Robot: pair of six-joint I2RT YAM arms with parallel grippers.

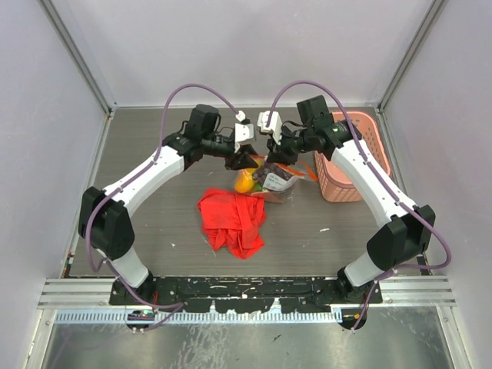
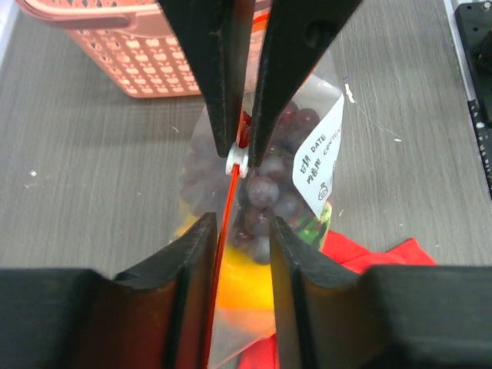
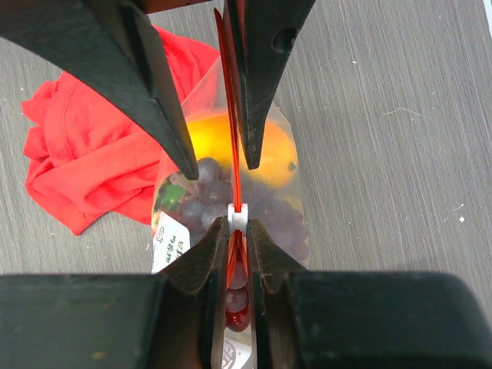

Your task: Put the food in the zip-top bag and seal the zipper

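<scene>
The clear zip top bag lies in the middle of the table with yellow food, grapes and something green inside, plus a white date label. My left gripper is at the bag's left end, its fingers either side of the orange zipper strip. My right gripper is at the white zipper slider, its fingertips at the slider and strip. Whether either holds firmly is hard to tell.
A red cloth lies in front of the bag. A pink basket stands at the right. The table's left side and front right are clear.
</scene>
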